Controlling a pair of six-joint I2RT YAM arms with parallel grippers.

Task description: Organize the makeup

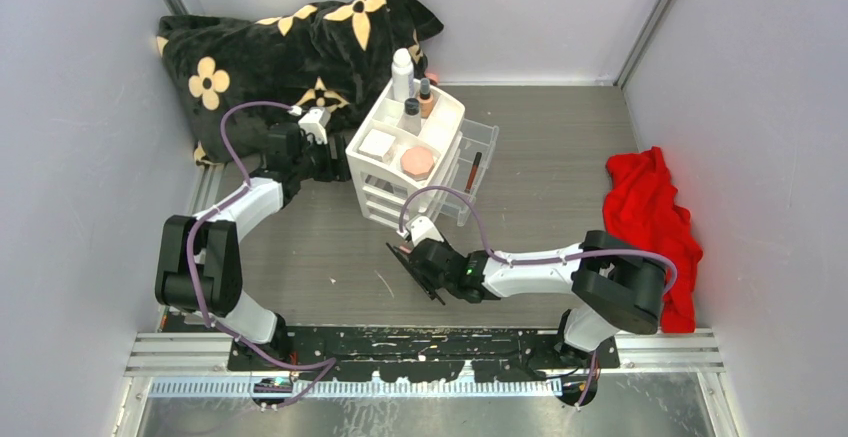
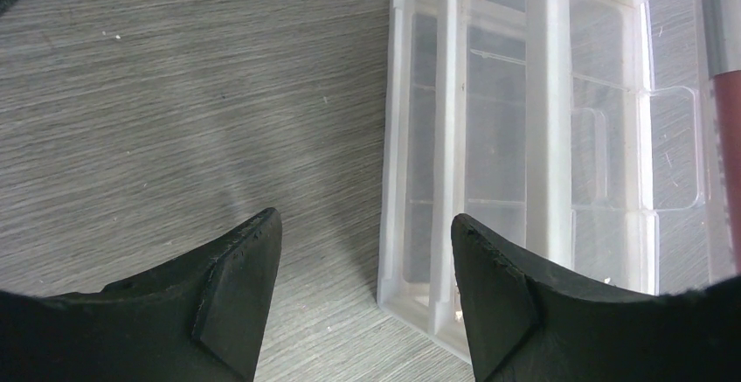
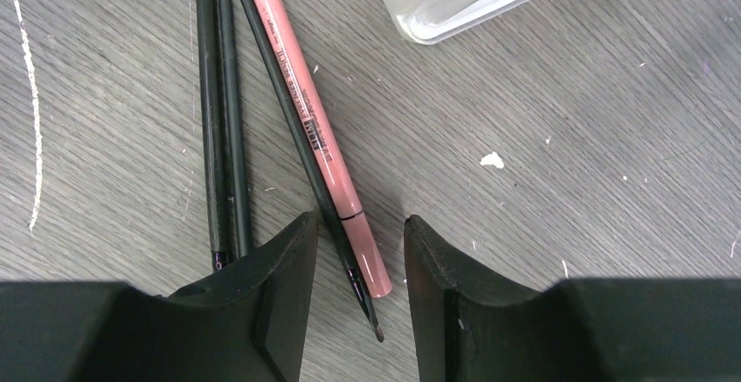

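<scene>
A white makeup organizer (image 1: 400, 157) stands at centre with a clear drawer (image 1: 484, 144) pulled out on its right, holding a dark red tube (image 1: 474, 171). On the table in the right wrist view lie a pink pencil (image 3: 306, 111) with a thin black pencil (image 3: 288, 107) alongside, plus two more black pencils to their left, one a longer black pencil (image 3: 210, 120). My right gripper is open over the lower ends of the pink pencil and its black neighbour, which show between its fingertips. My left gripper stands open at the organizer's left side, holding nothing.
Bottles including a white one (image 1: 402, 72), a pink octagonal case (image 1: 417, 162) and a white box (image 1: 377, 145) occupy the organizer's top. A black flowered pillow (image 1: 270, 57) lies behind; a red cloth (image 1: 650, 227) lies at right. The back-right table is clear.
</scene>
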